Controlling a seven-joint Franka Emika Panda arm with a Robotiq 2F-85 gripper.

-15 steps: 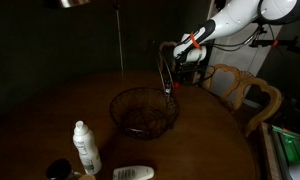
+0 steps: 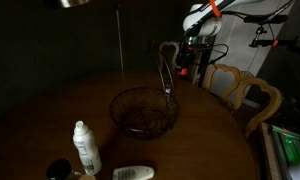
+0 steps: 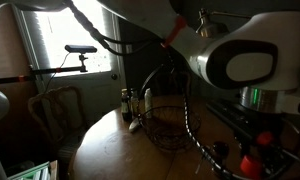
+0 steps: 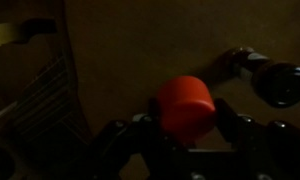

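Note:
A round red object point(image 4: 186, 104) fills the gap between the fingers of my gripper, which is shut on it in the wrist view. Exterior view 1 has the gripper point(image 2: 185, 66) at the far end of the table, holding the small red thing point(image 2: 184, 71) above the tabletop. In exterior view 2 the red object point(image 3: 251, 166) shows low on the right, under the dark arm parts. What exactly the object is, I cannot tell.
A black wire basket point(image 2: 144, 113) with a tall handle stands mid-table. A small dark bottle point(image 4: 277, 80) lies or stands near the gripper. Nearer are a white bottle point(image 2: 87, 148), a dark jar point(image 2: 60, 169) and a white item point(image 2: 133, 173). Chairs point(image 2: 228, 84) line the right edge.
Over the last second the gripper has risen a little from the table's far end, and the red object has come up with it. The basket and bottles stand where they were.

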